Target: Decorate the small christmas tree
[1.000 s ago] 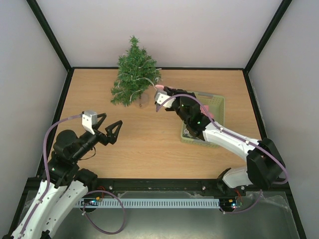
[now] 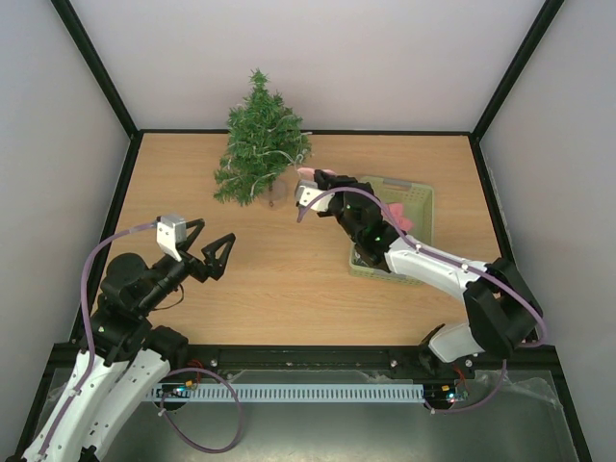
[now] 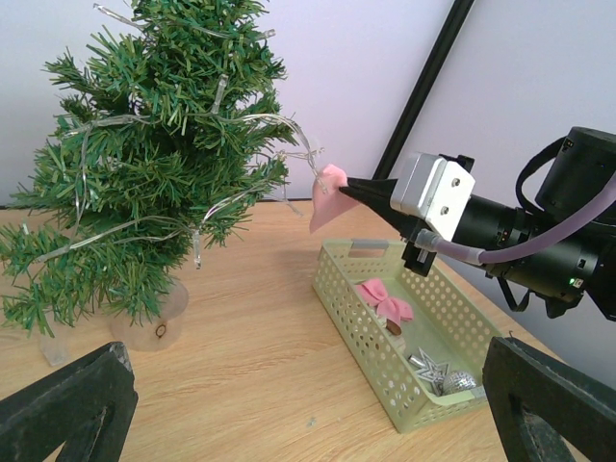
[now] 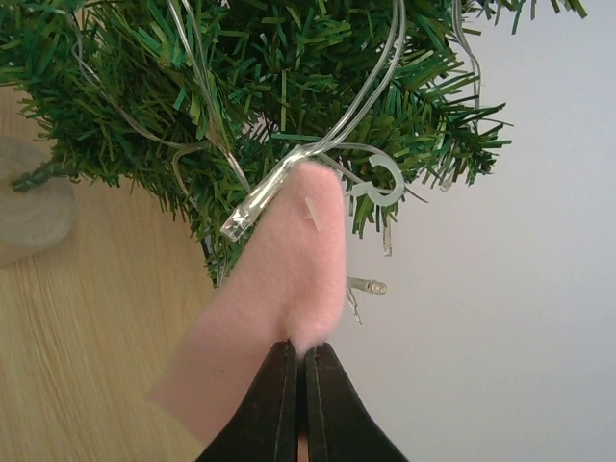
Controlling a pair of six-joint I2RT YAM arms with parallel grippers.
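Observation:
The small green tree [image 2: 258, 144] stands at the back middle, strung with clear wire lights. In the right wrist view my right gripper is shut on a pink felt piece [image 4: 279, 279], which lies against a light wire at the edge of the branches; a white hook shows beside it. In the left wrist view the same pink piece [image 3: 327, 202] sticks out at the tree's right side. My left gripper [image 2: 218, 252] stands open over the left of the table, empty.
A pale green basket [image 3: 361, 351] right of the tree holds a pink bow [image 3: 390, 306] and silver ornaments [image 3: 458, 381], partly under the right arm. The middle front of the table is clear.
My right gripper and arm have shifted very slightly left with the pink piece. The left arm is unchanged.

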